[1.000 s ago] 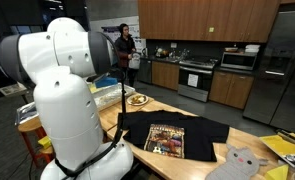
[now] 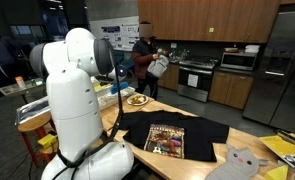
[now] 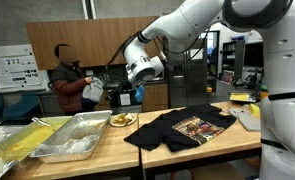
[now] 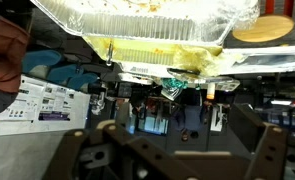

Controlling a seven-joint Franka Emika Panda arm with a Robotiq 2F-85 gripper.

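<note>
In the wrist view my gripper stands open, its dark fingers (image 4: 255, 140) wide apart with nothing visibly held between them. A shiny, clear-looking tray (image 4: 152, 44) lies along the top of that view. Seen from the second exterior camera, the gripper (image 3: 127, 97) hangs above the table's far edge, higher up in the picture than a plate of food (image 3: 122, 119). The tray (image 3: 72, 151) has a pale rim. A black cloth (image 3: 165, 134) covers part of the table, with a colorful printed board (image 3: 199, 129) on it.
Another tray (image 3: 25, 141) with something yellow in it stands at the left. A grey animal-shaped mat (image 2: 237, 164) and yellow items (image 2: 284, 146) occupy the table's right end. Bare wood (image 3: 114, 160) shows between trays and cloth. A person (image 2: 144, 56) stands beyond the table.
The arm's upper part has shifted to the right and dropped slightly in the first exterior view. The person behind the table has moved right and now shows a pale object in hand. The tabletop things look unmoved.
</note>
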